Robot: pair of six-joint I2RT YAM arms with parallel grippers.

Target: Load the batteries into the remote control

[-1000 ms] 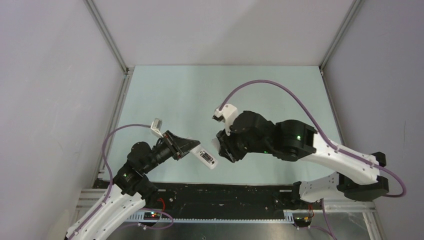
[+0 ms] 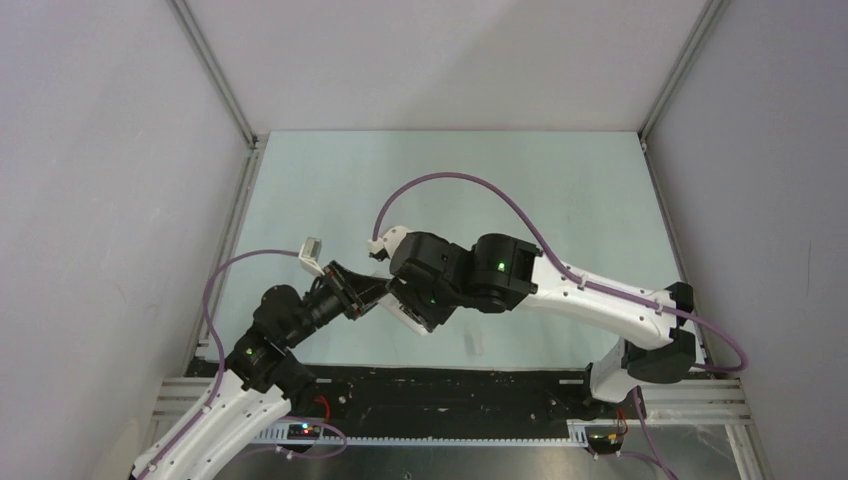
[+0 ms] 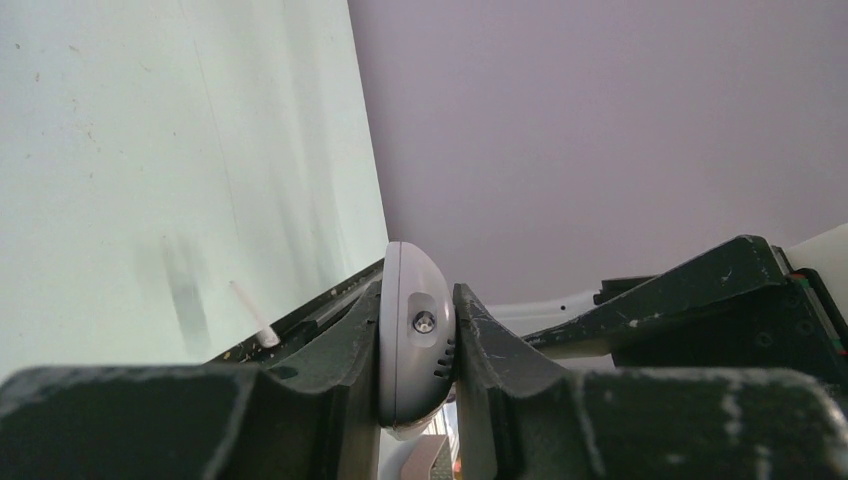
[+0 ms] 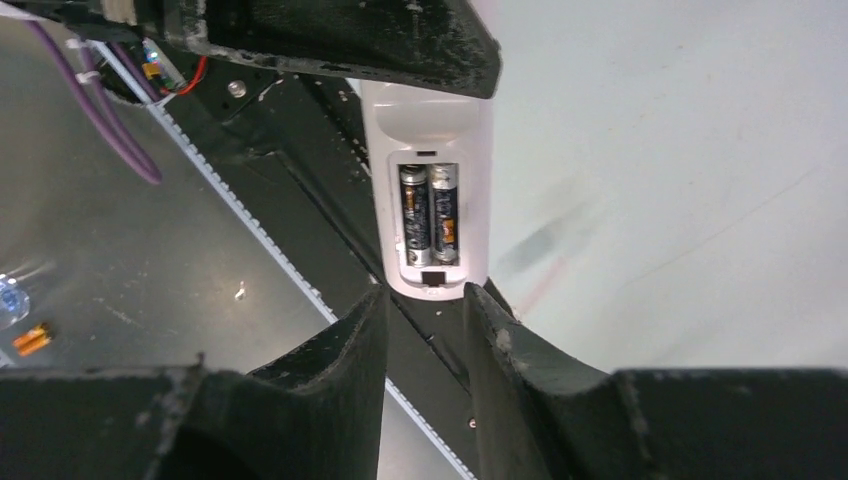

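A white remote control [image 4: 385, 215] is held at its far end by my left gripper [image 2: 375, 287], which is shut on it. Its rounded end stands between the left fingers in the left wrist view. The open compartment faces my right wrist camera, and two dark batteries [image 4: 415, 215] lie side by side inside. My right gripper is partly open, its fingertips apart near the lower end of the remote. Nothing shows between them but the background. From above, the right hand hides most of the compartment.
The pale table [image 2: 560, 180] is clear behind the arms. A dark strip [image 2: 440, 400] runs along its front edge. Low in the right wrist view, an orange object [image 4: 33, 339] lies off the table on the grey floor.
My right arm has moved left until its hand covers part of the remote, which showed plainly from above before. The left arm and the remote have stayed in place.
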